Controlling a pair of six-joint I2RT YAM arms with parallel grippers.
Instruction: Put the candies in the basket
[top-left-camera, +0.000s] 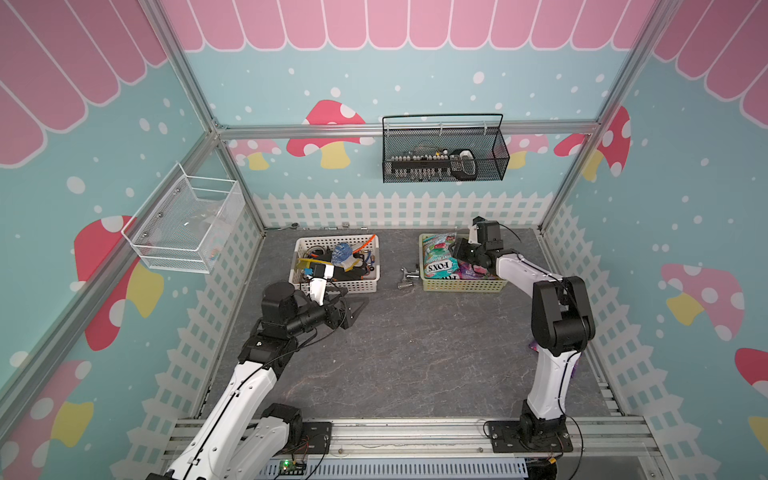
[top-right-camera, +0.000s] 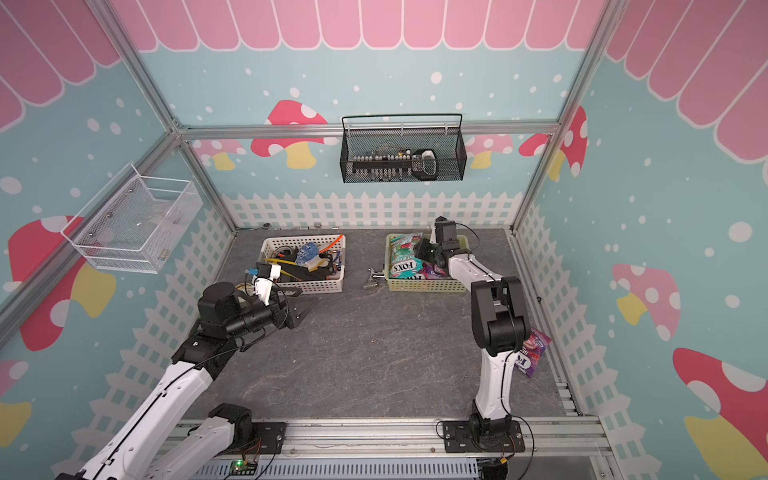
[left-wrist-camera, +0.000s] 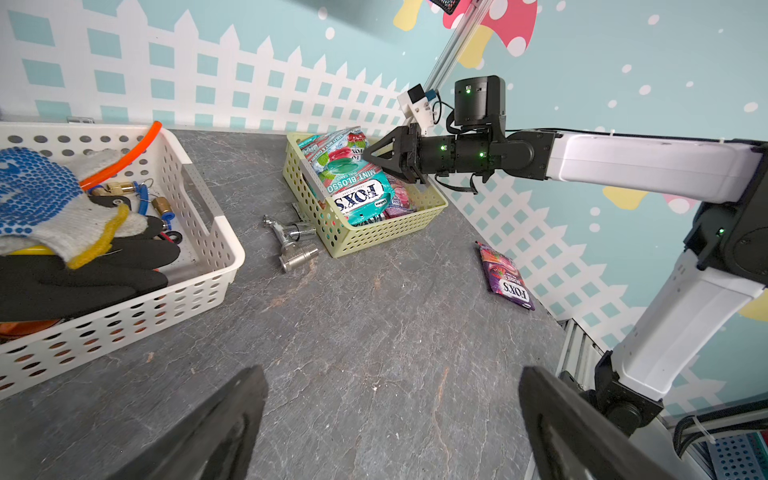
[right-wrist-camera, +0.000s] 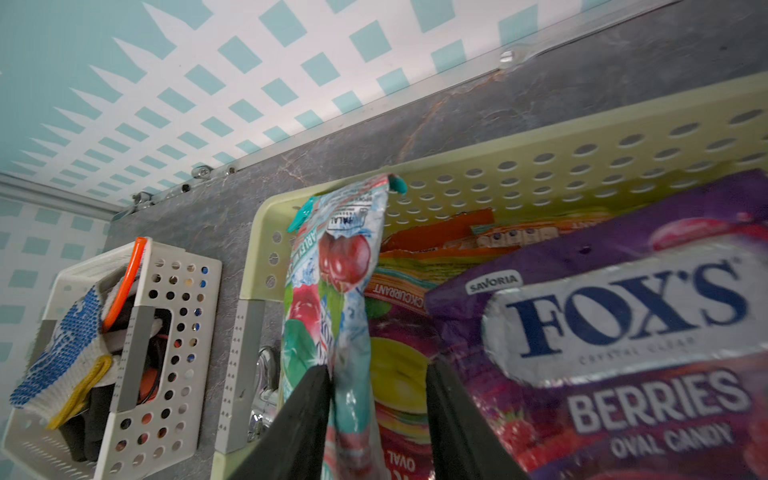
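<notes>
A teal Fox's mint bag (left-wrist-camera: 352, 172) stands in the green basket (left-wrist-camera: 384, 233), leaning against its left end. Beside it inside lie a purple berries bag (right-wrist-camera: 624, 320) and several other candy bags, partly covered. My right gripper is low over the basket with its fingers spread apart, the mint bag's upper edge loosely between them and near the left finger. Another purple Fox's bag (left-wrist-camera: 505, 276) lies flat on the table at the right, partly behind the right arm in the top right view. My left gripper hangs open and empty above the table.
Left of the green basket is a white basket (top-left-camera: 336, 286) with gloves and tools. Metal fittings (left-wrist-camera: 289, 244) lie between the two baskets. The table's middle (top-left-camera: 416, 344) is clear. A black wire basket (top-left-camera: 444, 160) hangs on the back wall.
</notes>
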